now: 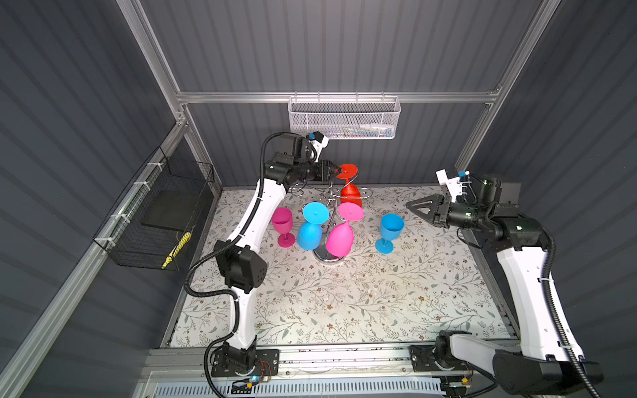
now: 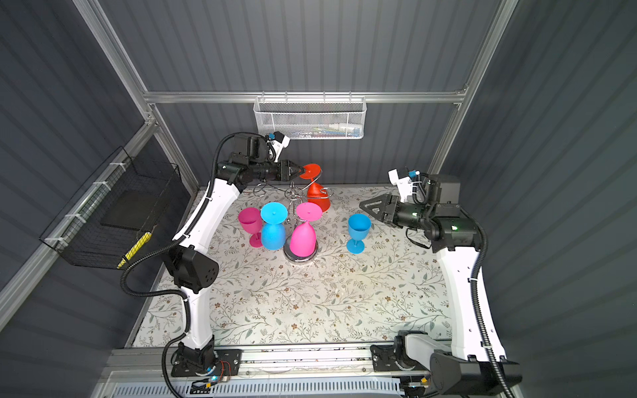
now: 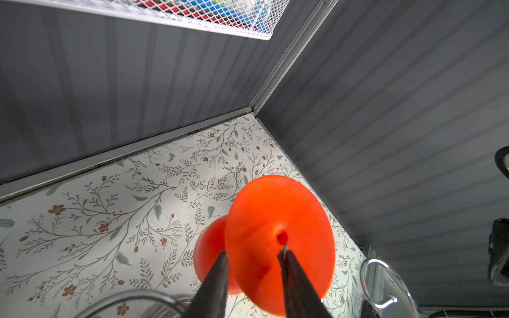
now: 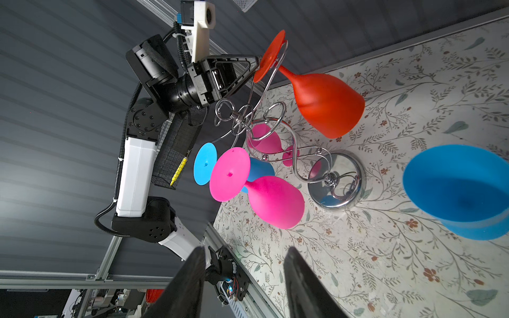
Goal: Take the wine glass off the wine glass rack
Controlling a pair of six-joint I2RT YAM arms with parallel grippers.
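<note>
A red glass (image 4: 328,106) hangs upside down on the metal rack (image 4: 297,159) at the back, its foot (image 3: 286,228) uppermost. My left gripper is at that foot, fingertips apart and overlapping it in view; whether they touch is unclear. Blue (image 1: 310,235) and pink (image 1: 339,238) glasses hang at the rack's front. A magenta glass (image 1: 282,219) stands left of it, a blue glass (image 1: 390,225) right. My right gripper is open over the right side of the table, empty.
A white mesh basket (image 1: 343,116) hangs on the back wall, and a black wire basket (image 1: 142,238) on the left wall. The front of the patterned table (image 1: 345,305) is clear.
</note>
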